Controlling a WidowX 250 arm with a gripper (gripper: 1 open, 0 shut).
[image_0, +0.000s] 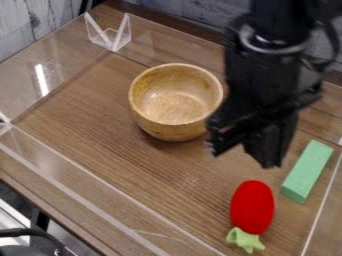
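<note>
My dark gripper hangs over the right middle of the table, just right of a wooden bowl and up-left of a green block. Below it lies a red object with a light green top, like a strawberry. The gripper looks shut, and I see nothing held in it, though its fingertips are dark and hard to make out.
The wooden table is largely clear at left and lower middle. A small clear plastic V-shaped piece stands at the back left.
</note>
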